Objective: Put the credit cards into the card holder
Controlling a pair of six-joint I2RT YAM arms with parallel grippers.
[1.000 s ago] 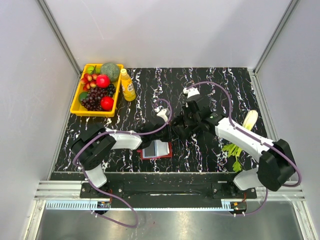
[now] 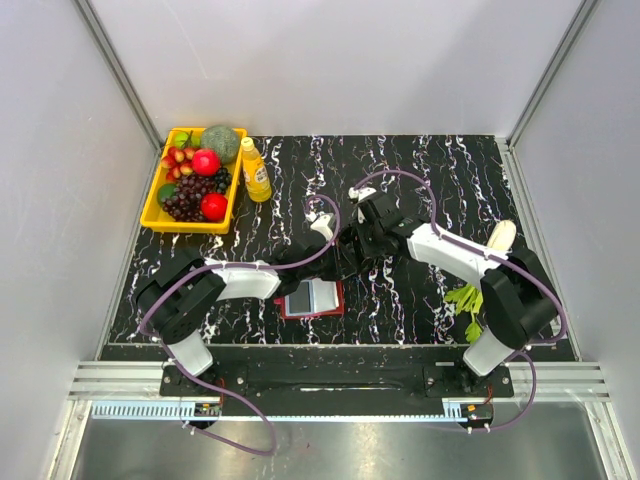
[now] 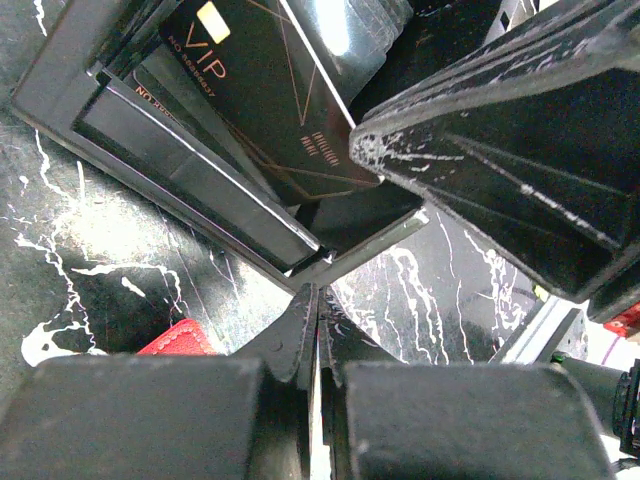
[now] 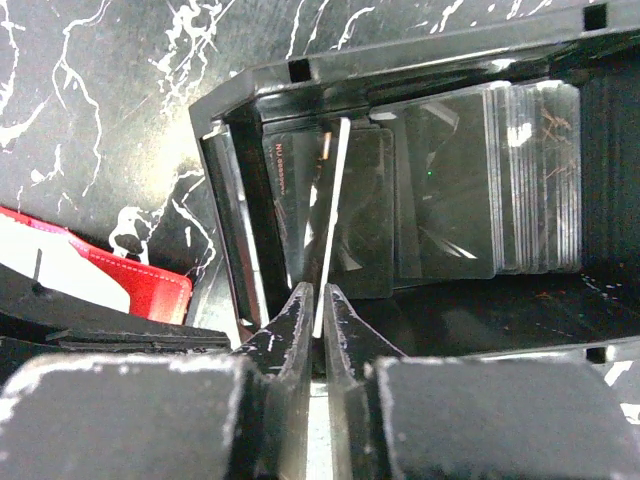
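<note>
The black card holder (image 4: 540, 300) lies open at the centre, clear cards (image 4: 450, 180) in its slots. A black card reading VIP is in it, seen edge-on in the right wrist view as a pale strip (image 4: 333, 200) just above the tips of my right gripper; whether they hold it is unclear. My left gripper is shut beside the holder, nothing visible between its fingers. In the top view both grippers hide most of the holder.
A red wallet (image 2: 312, 312) with light cards lies in front. The yellow fruit basket (image 2: 150, 215) and bottle (image 2: 256, 175) stand back left; a vegetable (image 2: 500, 235) lies at right.
Over the last second my right arm moved down and left toward the holder's left end. My left arm shifted very slightly.
</note>
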